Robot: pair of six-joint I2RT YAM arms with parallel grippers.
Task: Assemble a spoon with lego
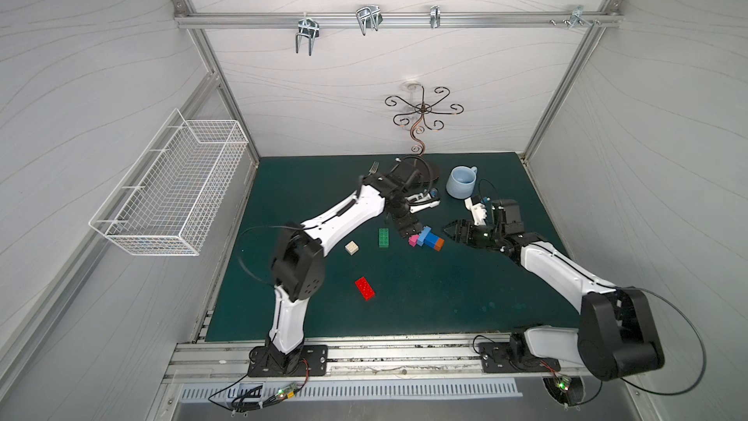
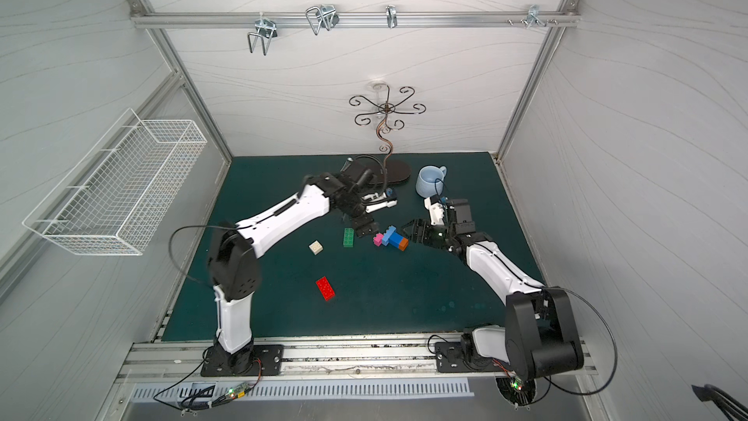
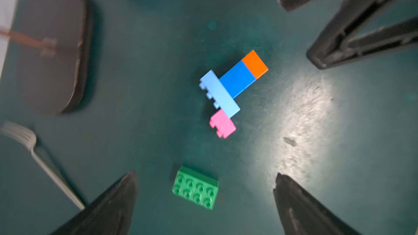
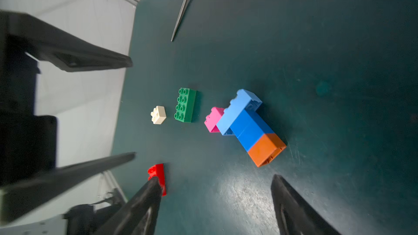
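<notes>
A joined stack of light blue, dark blue, orange and pink bricks (image 3: 238, 79) lies on its side on the table, untouched by either gripper. The pink brick (image 3: 223, 124) sits at one end of the light blue bar. Over the table, my left gripper is open and empty, with a green brick (image 3: 195, 188) below it on the table. My right gripper stands open to the right of the stack, nothing between its fingers. A cream brick (image 1: 351, 248) and a red brick (image 1: 364, 288) lie apart on the table.
At the back stand a dark stand base (image 3: 51, 47) and a light blue mug (image 1: 461, 181). A fork (image 3: 48, 169) lies at the back left. A wire basket (image 1: 175, 187) hangs on the left wall. The front right of the table is clear.
</notes>
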